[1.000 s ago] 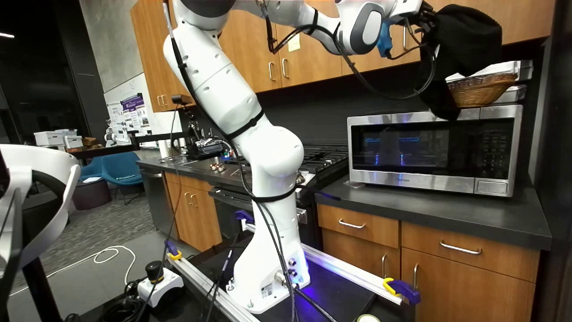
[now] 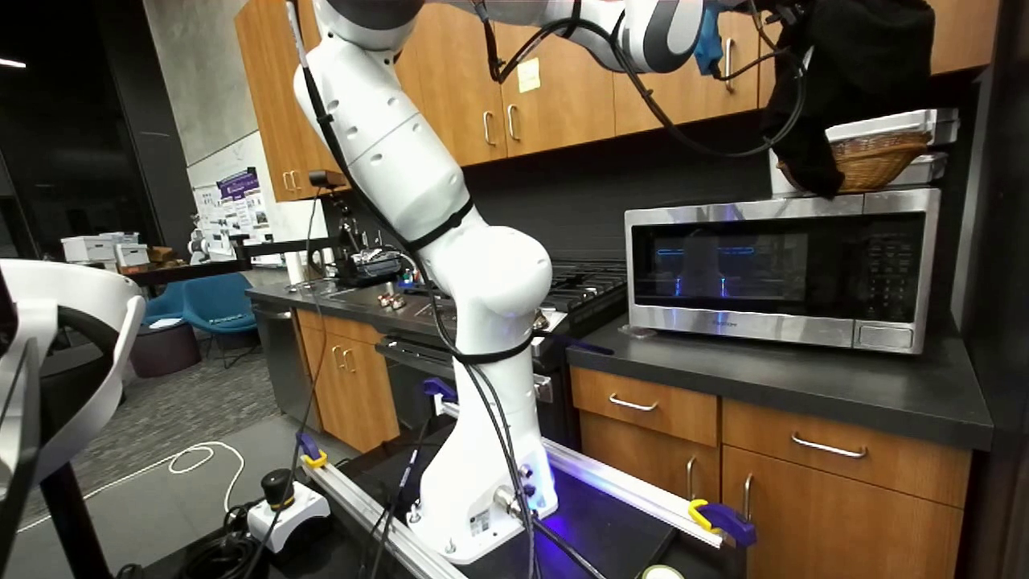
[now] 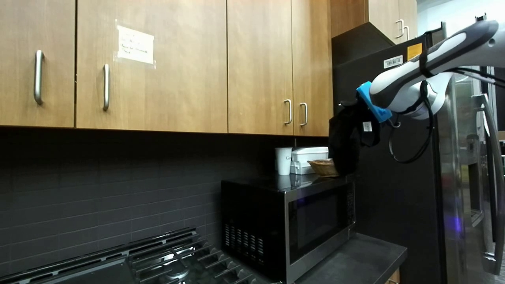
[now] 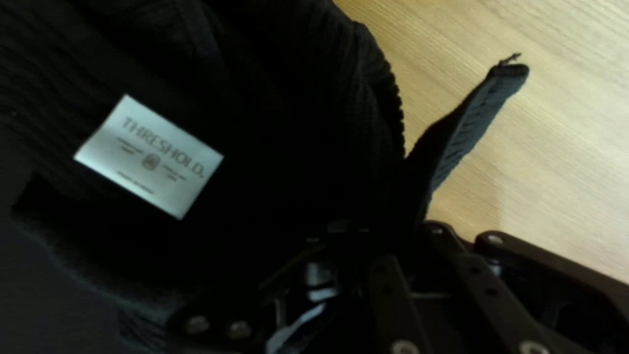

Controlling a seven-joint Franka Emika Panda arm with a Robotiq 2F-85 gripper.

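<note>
A black cloth with a white brand label hangs from my gripper, high in front of the wall cabinets. In the wrist view the cloth fills most of the left side, and a narrow strip of it sticks up past the fingers. My gripper is shut on this cloth, though its dark fingertips are hard to make out against it. The cloth's lower end hangs in front of a wicker basket on top of the microwave. In the second exterior view the cloth partly covers the basket.
White containers and a white cup stand behind the basket on the microwave. Wall cabinets hang close above, and a dark refrigerator side rises on the right. The counter before the microwave is bare.
My gripper has risen and moved slightly right in the first exterior view, carrying the cloth. The cloth's lower end has lifted along the microwave's top edge; the basket looks unmoved.
</note>
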